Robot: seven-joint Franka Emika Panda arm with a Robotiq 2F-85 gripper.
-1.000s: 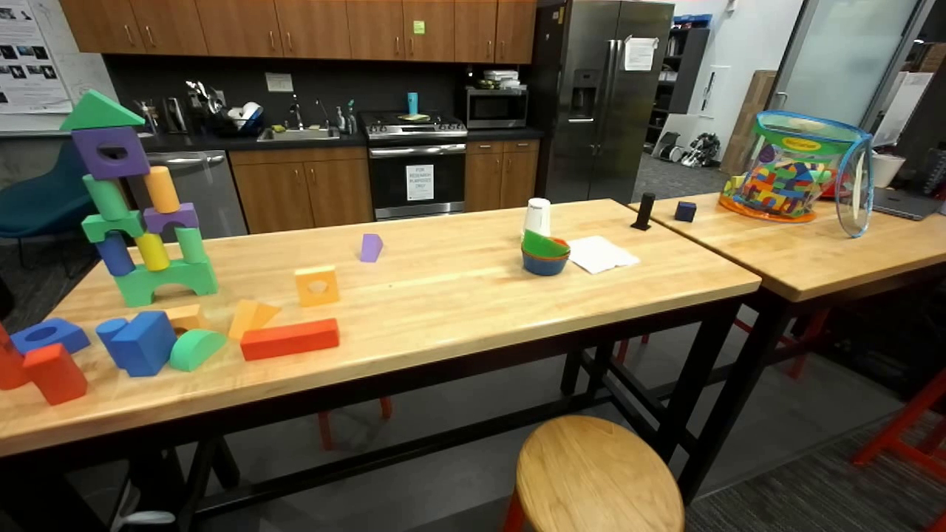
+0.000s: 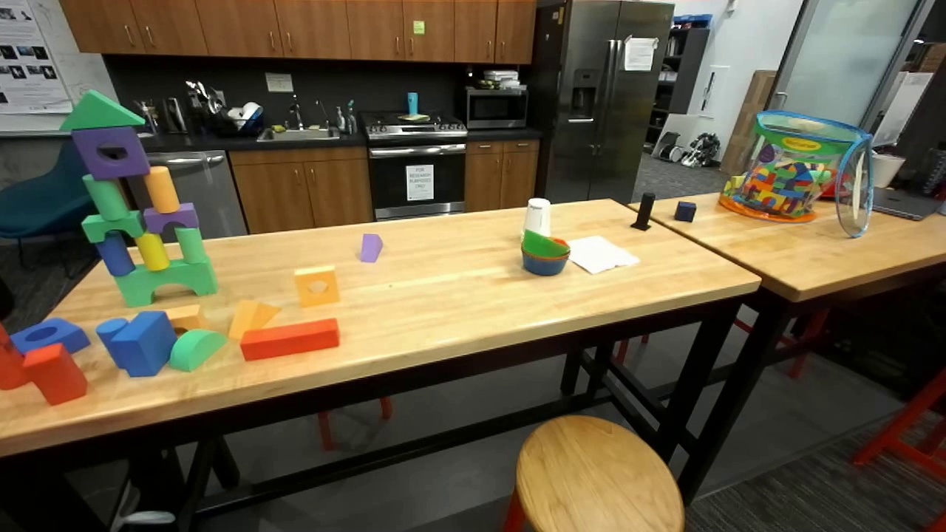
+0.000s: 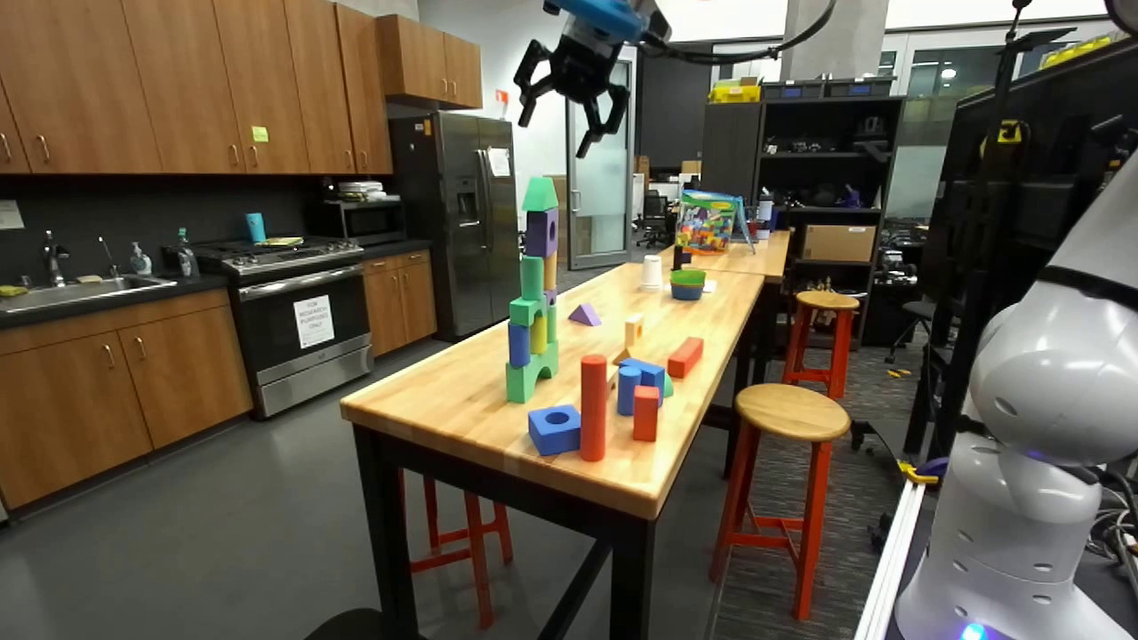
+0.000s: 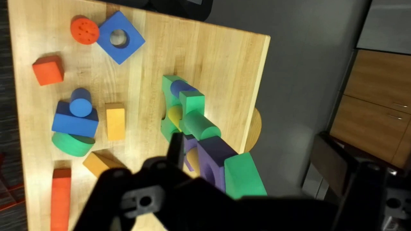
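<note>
A tall block tower (image 2: 151,222) stands upright at the left part of the table, its arched green base (image 2: 165,282) on the wood. Green, blue, yellow, orange and purple pieces rise from it to a purple block (image 2: 110,151) with a hole and a green triangular block (image 2: 102,111) on top. High above the table in the second exterior view hangs my gripper (image 3: 563,126), its fingers spread wide with nothing between them. From above, in the wrist view, the green top block (image 4: 244,177) shows just beyond the dark, blurred gripper parts.
Loose blocks lie around the tower's front: a red bar (image 2: 290,340), a blue block (image 2: 145,342), a green half-round (image 2: 196,349) and a red block (image 2: 55,373). Stacked bowls (image 2: 545,254) and a white cup (image 2: 537,218) sit farther right. Mid-table is mostly clear.
</note>
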